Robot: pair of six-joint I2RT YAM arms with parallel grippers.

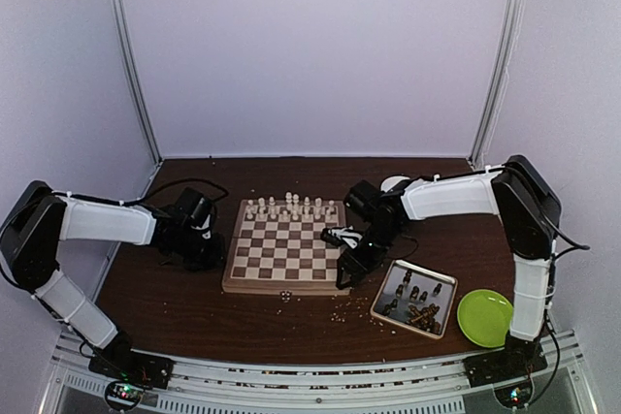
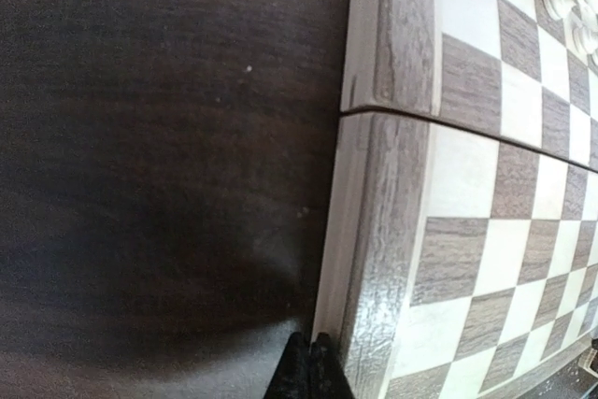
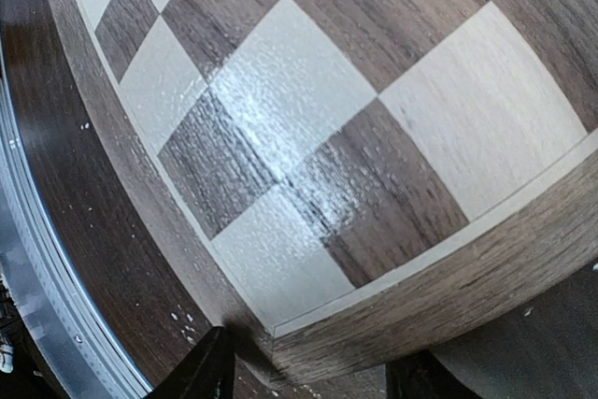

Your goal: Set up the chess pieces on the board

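The chessboard lies in the middle of the table, with several white pieces standing along its far side. Dark pieces are heaped and scattered in a metal tray at the front right. Against the board's left side, my left gripper has its fingertips together, nothing visible between them. My right gripper is at the front right corner of the board; its fingers stand apart on either side of that corner. Whether both fingers touch the wood I cannot tell.
A green plate sits right of the tray. Small pale bits are strewn over the table between board and tray. The table's front left area is clear. Behind the right arm, a white round object is partly hidden.
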